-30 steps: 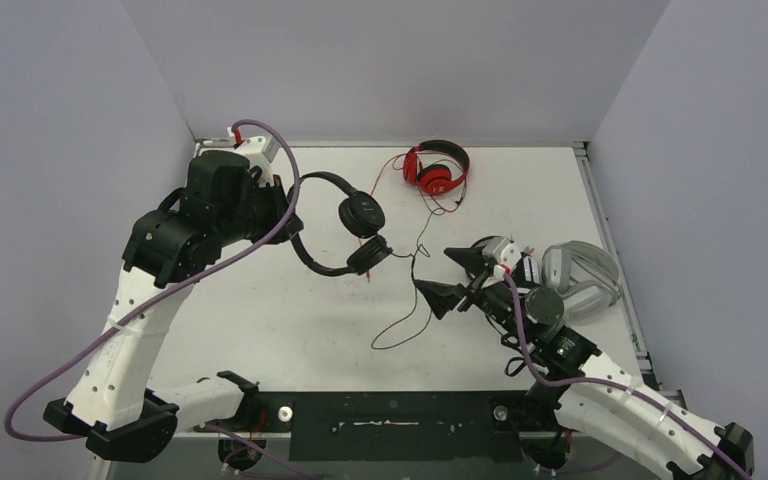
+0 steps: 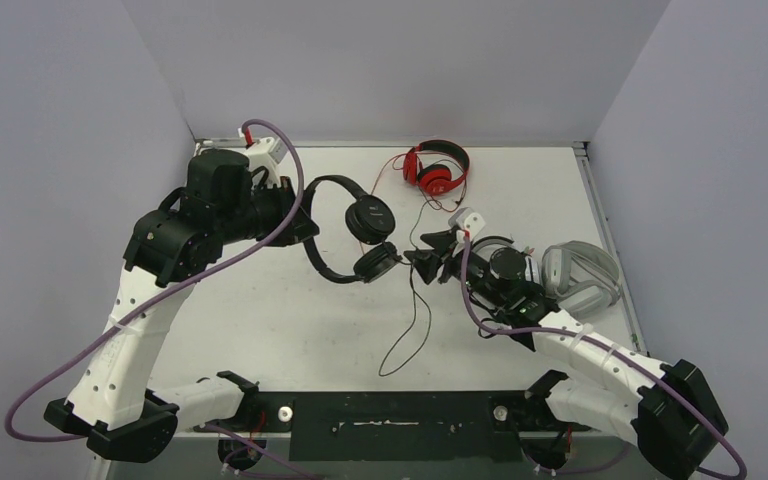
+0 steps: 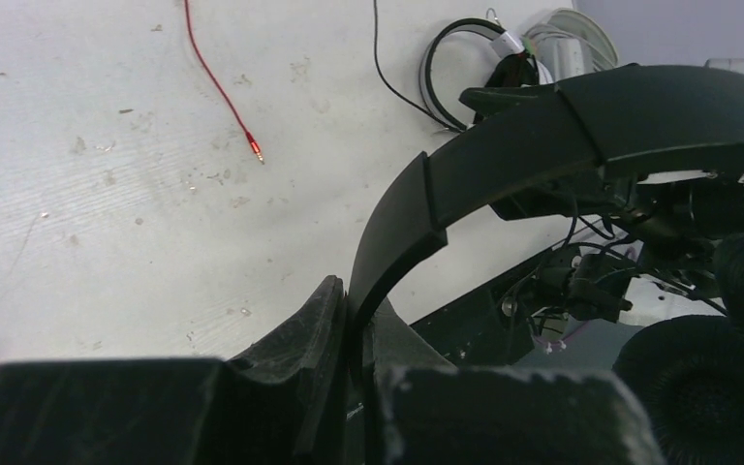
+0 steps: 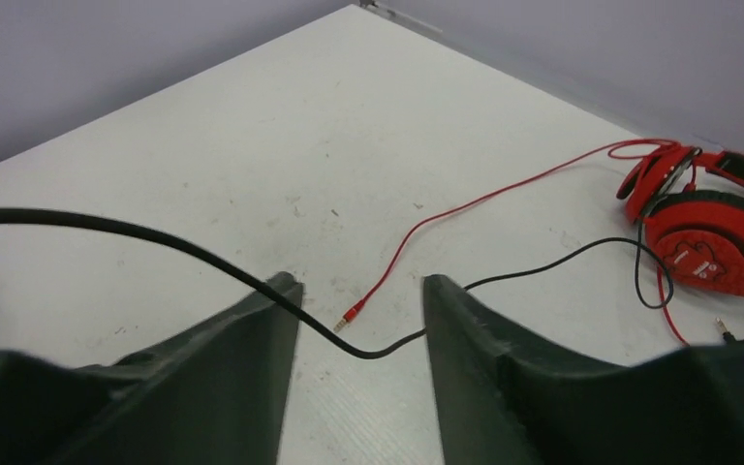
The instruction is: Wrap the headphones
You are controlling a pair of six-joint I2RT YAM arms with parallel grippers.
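Black headphones hang above the table at centre left, with my left gripper shut on their headband. Their thin black cable dangles from the lower ear cup and loops over the table. In the top view my right gripper is beside that cup, at the cable. From the right wrist, the cable crosses between the two fingers of my right gripper, which stand apart with a clear gap; whether it touches either pad I cannot tell.
Red headphones lie at the back of the table, their red cable trailing across it. White headphones and another dark-banded pair partly under my right arm occupy the right side. Free table lies at front left.
My right gripper has moved left and slightly back, up to the cable. The black headphones in my left gripper have shifted slightly right, and the hanging cable loop has swung.
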